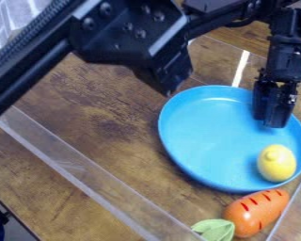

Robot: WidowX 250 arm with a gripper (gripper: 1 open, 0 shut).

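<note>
A blue plate point(210, 141) lies on the wooden table at the right, with a yellow egg-shaped object point(277, 162) near its front right. My black gripper point(274, 113) hangs over the back right part of the plate, pointing down; whether its fingers are open or shut is hard to make out. An orange toy carrot point(251, 213) and a pale green leafy piece point(213, 229) lie in front of the plate.
Dark arm links cover the upper left of the view. Clear plastic edging runs across the lower left. Bare wooden table point(90, 141) lies left of the plate.
</note>
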